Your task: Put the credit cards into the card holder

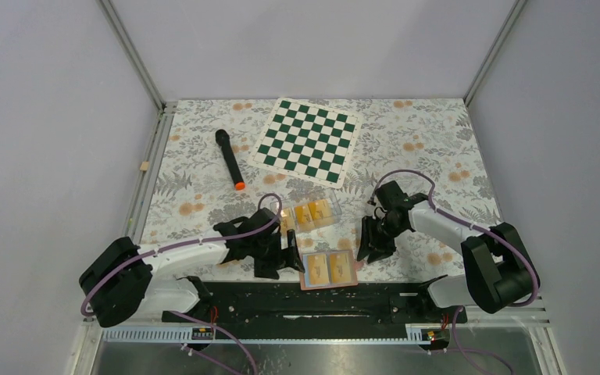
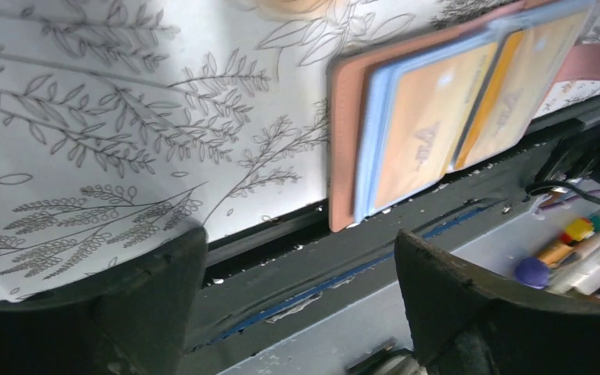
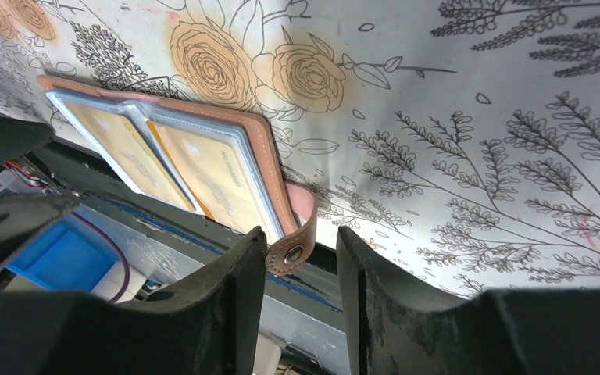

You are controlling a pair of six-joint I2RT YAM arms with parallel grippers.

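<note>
The card holder [image 1: 328, 286] lies open at the table's front edge, its pink-brown border around clear sleeves. Gold cards [image 2: 423, 125] show in both of its sleeves. More gold cards [image 1: 319, 209] lie in a clear tray behind the holder. My left gripper is open just left of the holder, with nothing between its fingers. At the holder's right end is my right gripper, its fingers apart. The holder's strap [image 3: 291, 251], with a metal snap, curls up at the left fingertip; I cannot tell whether they touch.
A green-and-white checkered board [image 1: 307, 143] and a black microphone [image 1: 230, 159] with an orange end lie farther back. The dark table-edge rail [image 1: 305, 312] runs right along the holder's front. Free tabletop stretches to the right.
</note>
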